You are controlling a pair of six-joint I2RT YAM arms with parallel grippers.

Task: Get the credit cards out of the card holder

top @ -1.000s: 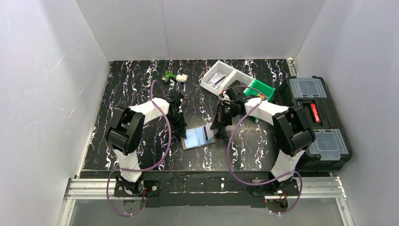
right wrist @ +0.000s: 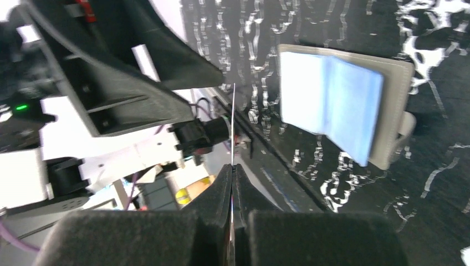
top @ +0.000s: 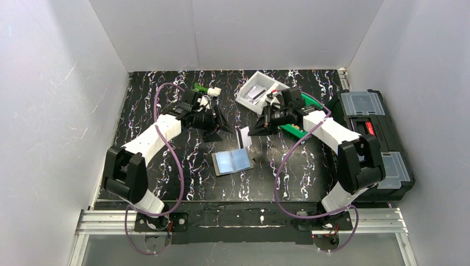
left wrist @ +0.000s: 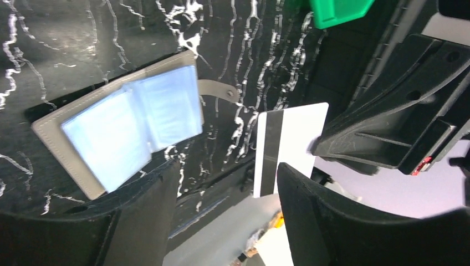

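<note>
A white card with a dark stripe (left wrist: 270,144) is pinched by its edge in my right gripper (top: 259,132), held above the table and clear of the holder. In the right wrist view the card (right wrist: 233,127) shows edge-on as a thin upright line between the closed fingertips. Below lies the grey card holder (top: 215,165), spread open with its light blue sleeves (left wrist: 111,133) facing up and its strap (left wrist: 219,90) out to one side. Up and left of the holder, my left gripper (top: 218,129) stands open, its fingers (left wrist: 147,205) apart and empty.
At the back stands a white tray (top: 248,84) with compartments and flat things inside; a green bin (top: 314,102) adjoins it, partly behind the right arm. A green-and-white object (top: 207,90) lies at the back left. A black case (top: 372,138) occupies the right side.
The right gripper has carried the card up and away from the holder. The left gripper has opened and drawn back from the holder's left edge. The holder stays in place.
</note>
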